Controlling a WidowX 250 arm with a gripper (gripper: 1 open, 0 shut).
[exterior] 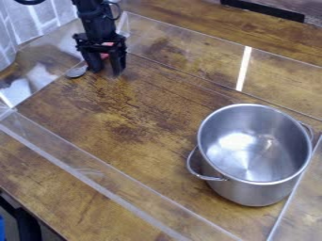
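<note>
My black gripper (104, 58) is low over the wooden table (138, 122) at the upper left. Beside and partly under it lies a silver utensil (75, 70), perhaps a spoon, and something small and pink shows behind the fingers. I cannot tell whether the fingers are open or shut, or whether they touch either item. A large steel pot (249, 151) with side handles stands at the right.
Transparent or shiny edging runs along the left side of the table. The middle and lower left of the wooden top are clear, as is the back right apart from a white tape strip (246, 66).
</note>
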